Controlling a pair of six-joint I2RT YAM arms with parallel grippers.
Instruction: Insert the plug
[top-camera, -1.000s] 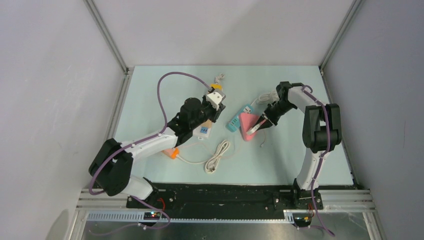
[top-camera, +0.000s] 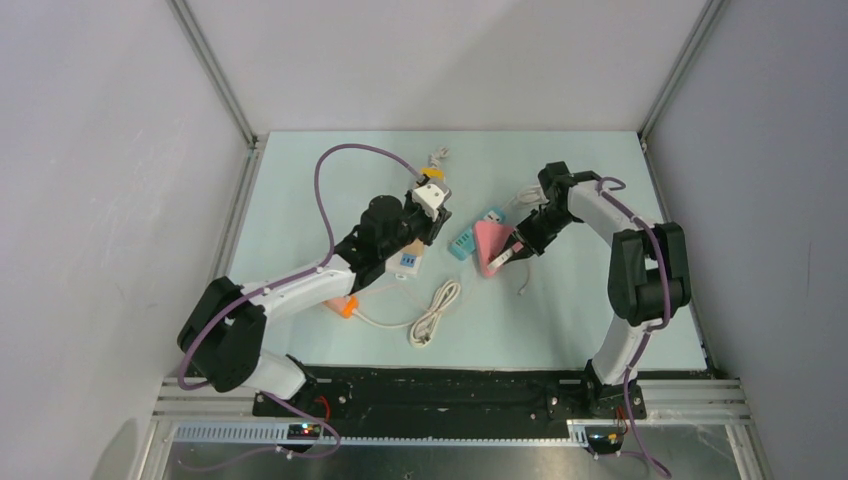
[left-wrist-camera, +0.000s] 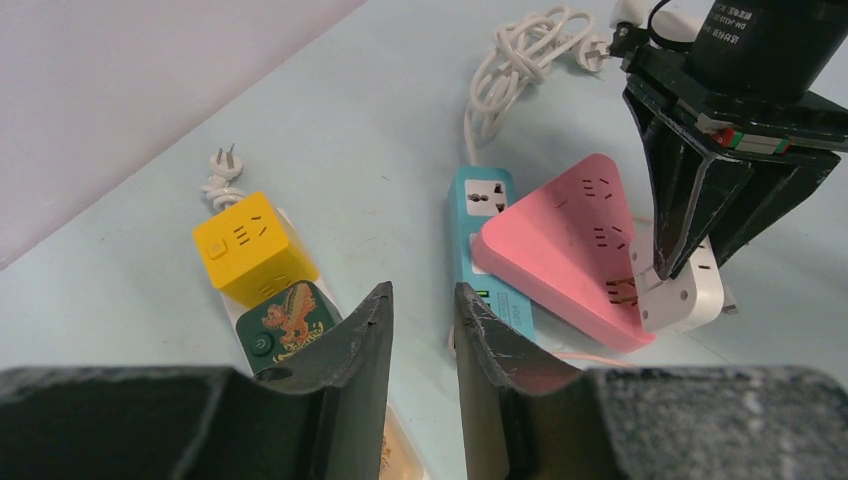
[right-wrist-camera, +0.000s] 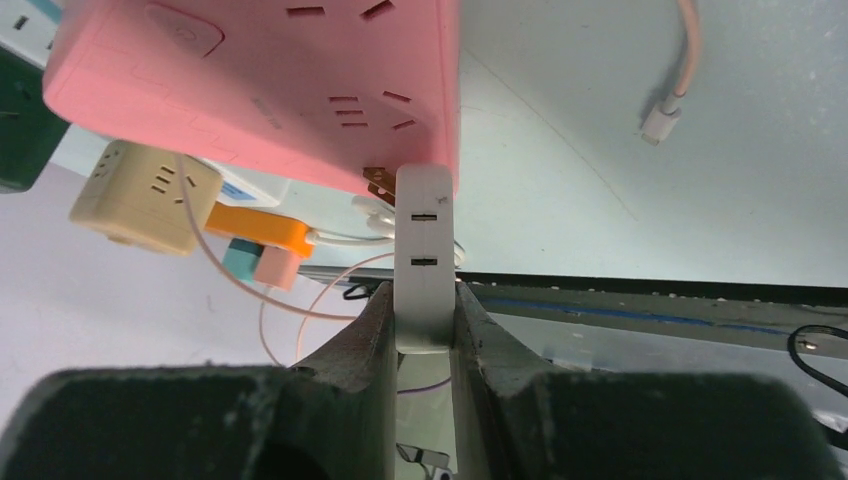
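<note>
A white plug (right-wrist-camera: 424, 258) with two slots in its outer face is held between the fingers of my right gripper, which is shut on it. The brass prongs (left-wrist-camera: 622, 290) show outside the slots, between the plug and the pink power strip (left-wrist-camera: 575, 250). In the right wrist view, the prongs (right-wrist-camera: 379, 183) are at the strip's lower edge, below a group of slots. Whether a prong touches the strip, I cannot tell. My left gripper is apart from them, its fingers parted with nothing between.
Beside the pink strip lies a blue power strip (left-wrist-camera: 493, 255). A yellow adapter (left-wrist-camera: 255, 245) sits on another strip near the left gripper. White coiled cable (top-camera: 435, 312) lies at the front, and a thin cable end (right-wrist-camera: 661, 122) right of the pink strip. The table's right side is clear.
My right gripper and the plug have shifted slightly left. The pink strip also sits a little further left. The left arm has stayed still.
</note>
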